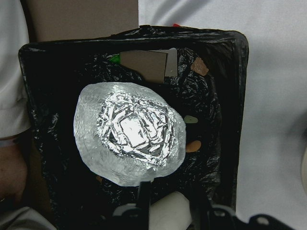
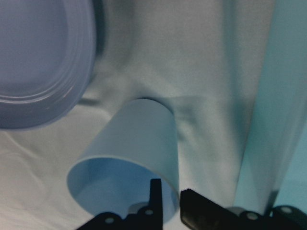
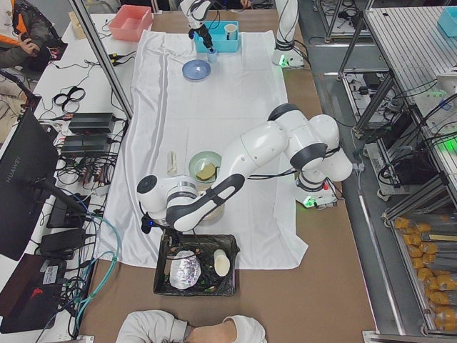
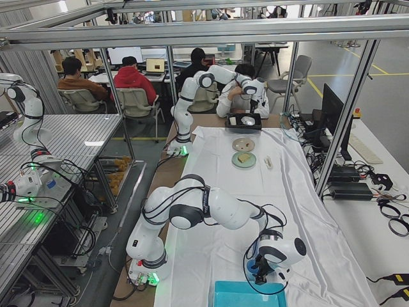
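A black-lined bin (image 3: 228,282) holds a crumpled foil piece in a clear container (image 1: 134,132), a white cup (image 1: 170,211) and scraps. My left gripper is over the bin, fingers apart, with the foil lying below it. My right gripper is at a light blue cup (image 2: 134,134) standing upright, fingers either side of its rim. A blue plate (image 2: 33,57) lies beside the cup.
A green plate (image 4: 243,165) with yellow food and a beige plate (image 4: 243,142) lie on the white cloth. A cyan tray (image 4: 249,297) stands beside the right gripper. The cloth's middle is mostly clear.
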